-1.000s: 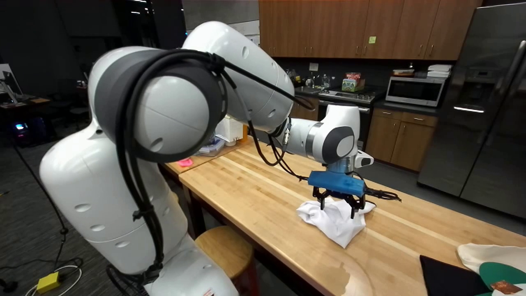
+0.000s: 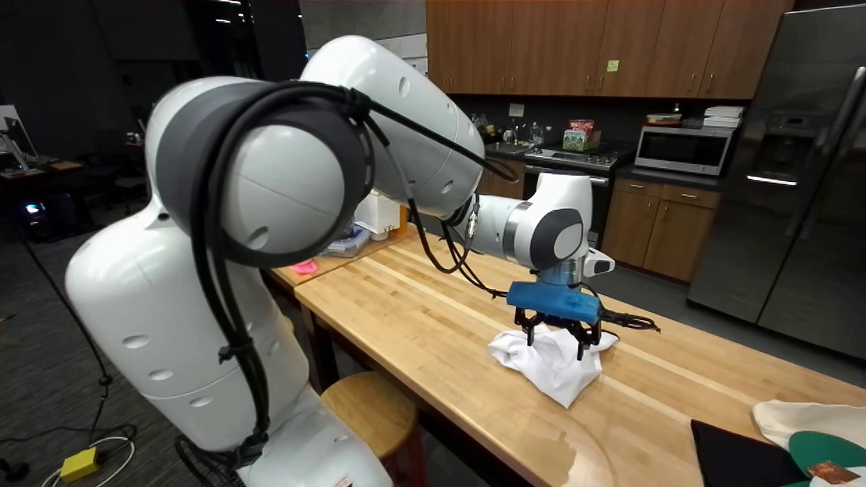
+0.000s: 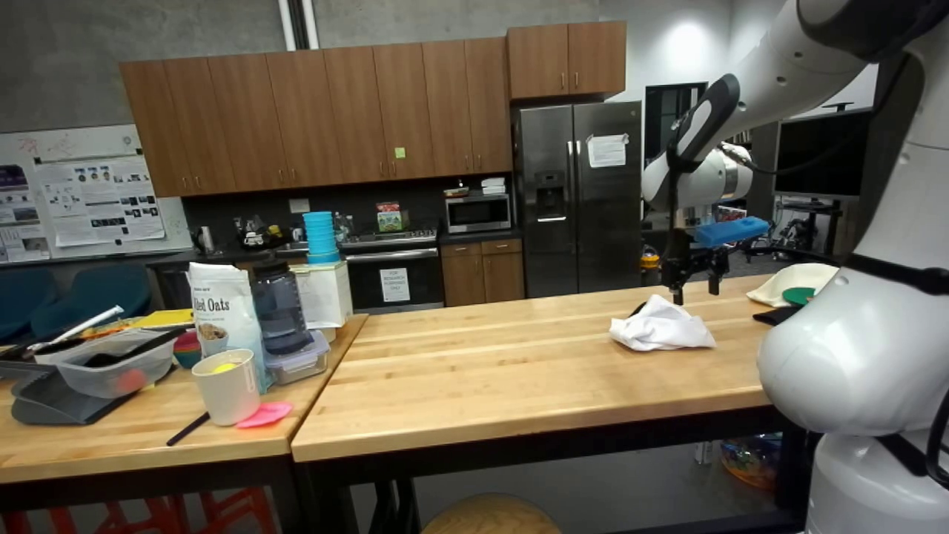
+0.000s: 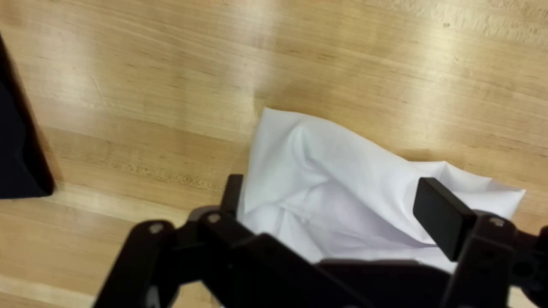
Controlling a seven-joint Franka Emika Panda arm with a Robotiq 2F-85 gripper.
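Note:
A crumpled white cloth [image 2: 552, 366] lies folded over itself on the wooden table, and it shows in the second exterior view as a low white heap [image 3: 663, 328]. Above it hangs my gripper [image 2: 555, 348], pointing down with its two black fingers wide apart. From the wrist, the open gripper frames the cloth [image 4: 329, 174] between its fingertips, and the cloth's far corner reaches out beyond them. Neither finger is closed on the fabric. My gripper's body hides the cloth's near part in that view.
Black cloth [image 2: 735, 458], cream fabric [image 2: 812, 421] and a green round piece [image 2: 828, 450] occupy the table's right end. On the adjoining table, a white cup [image 3: 227, 391] stands near an oats bag [image 3: 227, 311]. The wide middle of the wooden table [image 3: 480, 374] is bare.

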